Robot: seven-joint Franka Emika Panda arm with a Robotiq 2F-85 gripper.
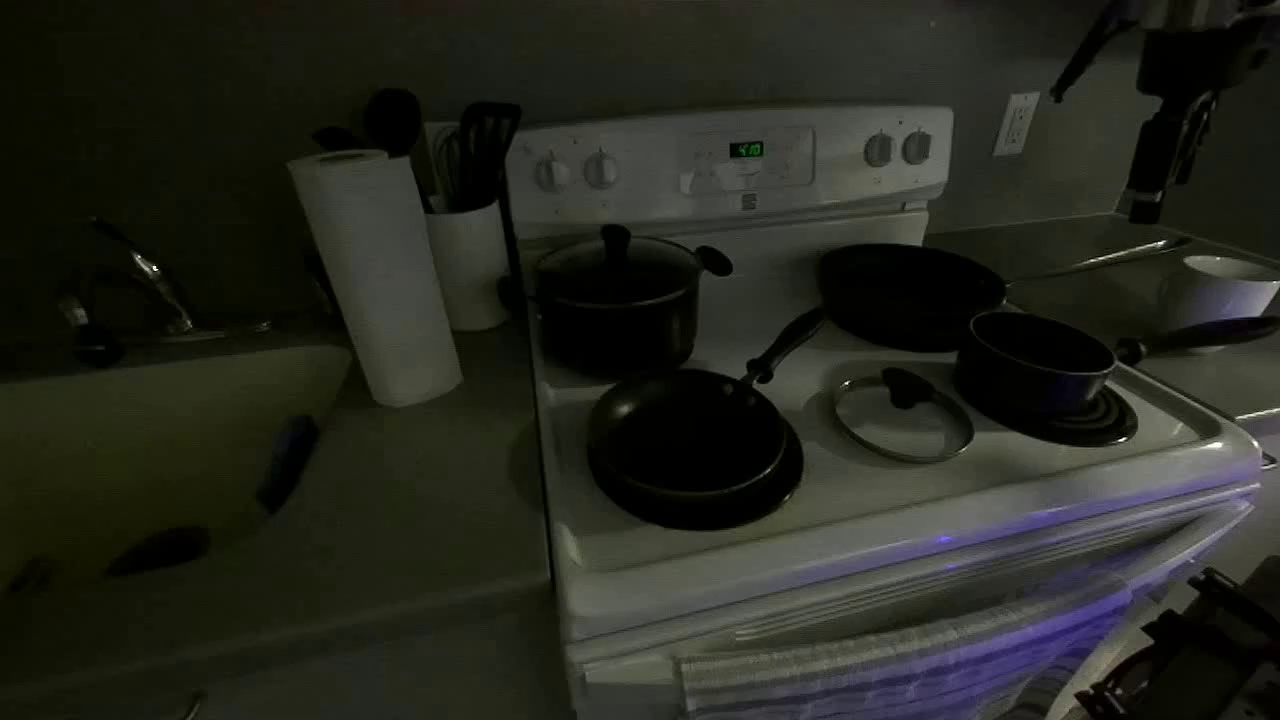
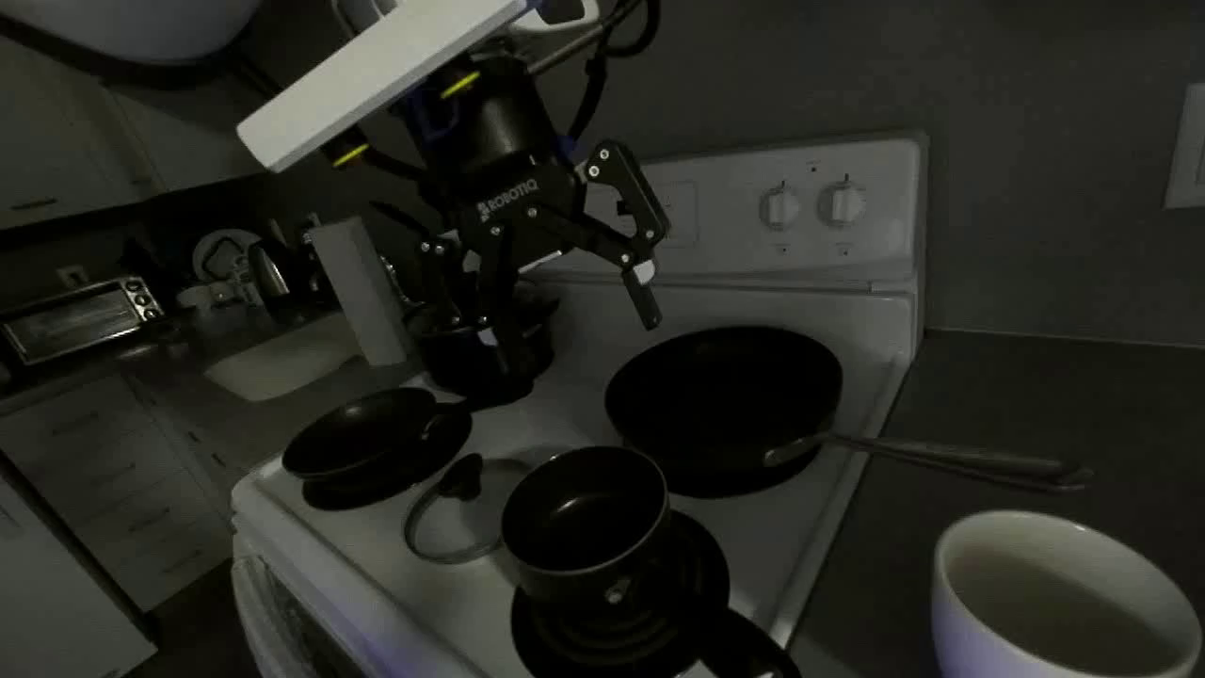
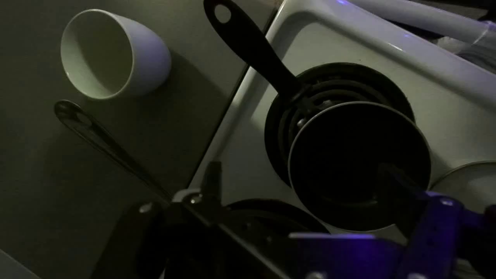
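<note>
My gripper (image 2: 573,328) hangs above the stove with its fingers wide apart and nothing between them. In the wrist view, one of its fingers (image 3: 213,179) shows over the stove edge, the other over the saucepan (image 3: 358,153); the gripper is higher than the cookware. That small black saucepan (image 1: 1038,360) sits off-centre on the front right burner. Behind it is a large dark frying pan (image 2: 723,395) with a metal handle. A glass lid (image 1: 906,416) lies flat on the stovetop, left of the saucepan. The smaller frying pan (image 1: 690,432) rests on the front left burner.
A lidded pot (image 1: 618,300) stands at the back left. On the right counter is a white bowl (image 3: 116,55), near the large pan's handle (image 3: 111,148). Left of the stove are a paper towel roll (image 1: 378,282), a utensil crock (image 1: 469,264) and a sink (image 1: 156,396). The room is dim.
</note>
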